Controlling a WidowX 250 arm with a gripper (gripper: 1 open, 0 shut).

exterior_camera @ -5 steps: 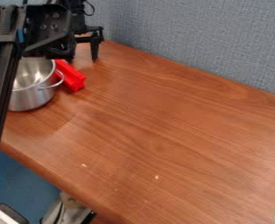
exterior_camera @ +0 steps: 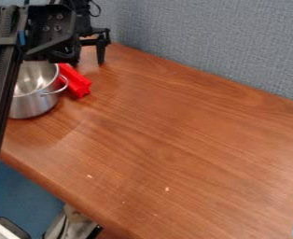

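My gripper (exterior_camera: 90, 49) hangs at the upper left, black, with its fingers pointing down over the back of the table, behind the pot and the red object; whether it is open or shut is hard to tell. A steel pot (exterior_camera: 32, 98) with side handles sits at the left edge of the table, partly behind the black arm frame. A red object (exterior_camera: 76, 84) lies against the pot's right side, partly hidden behind it.
The wooden table (exterior_camera: 174, 140) is bare across the middle and right. A grey wall panel (exterior_camera: 217, 47) runs along the back. Blue floor shows beyond the front left edge.
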